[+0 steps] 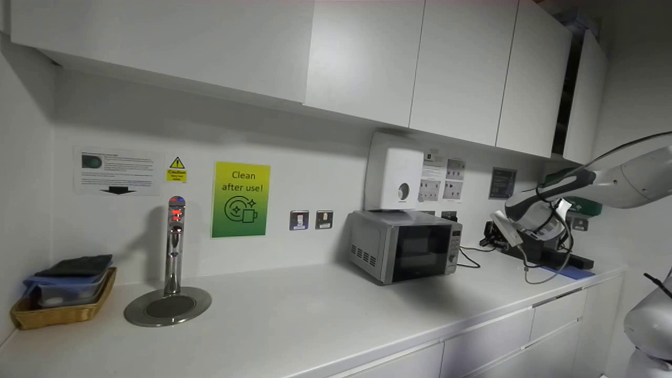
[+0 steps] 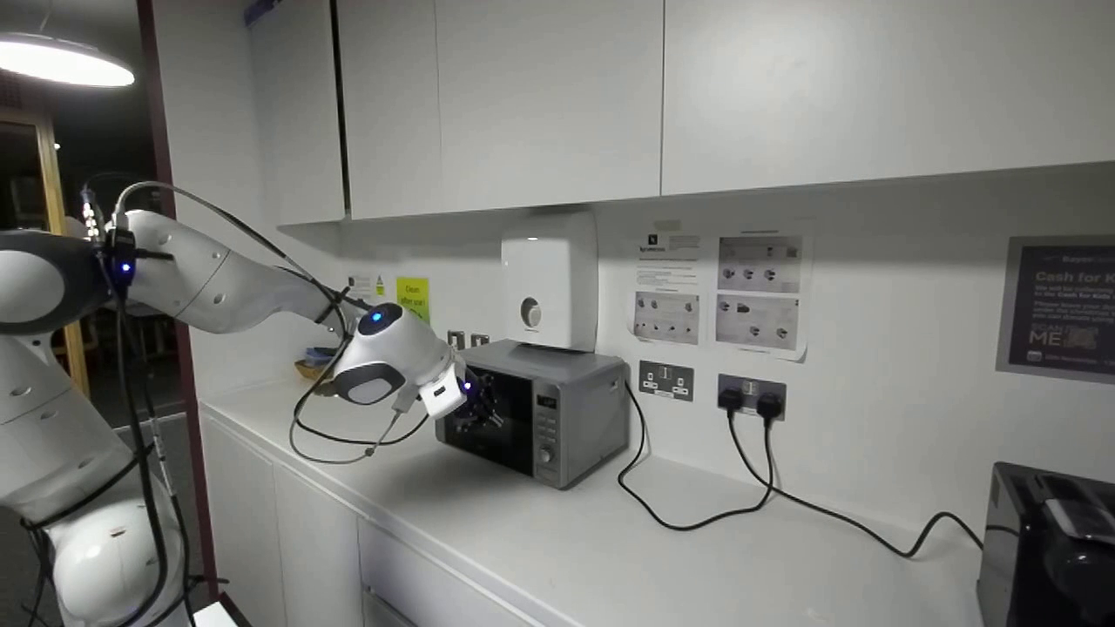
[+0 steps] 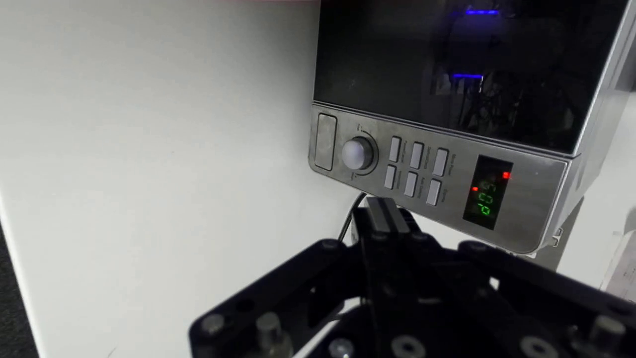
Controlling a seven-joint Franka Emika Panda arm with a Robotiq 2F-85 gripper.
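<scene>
A grey microwave stands on the counter with its dark door shut. In the wrist view its control panel is close, with a round knob, several buttons and a lit green display. My gripper is shut, its two fingertips together and nothing visible between them. In that view the tips overlap the space just beside the panel's lower edge, below the buttons; whether they touch it cannot be told. From the second exterior view, the gripper appears in front of the microwave door, partly hidden by the wrist.
A white dispenser hangs above the microwave. Black cables run over the counter from sockets toward a black machine at the right. The counter in front of and just left of the microwave is clear, but a tap and a basket stand farther left.
</scene>
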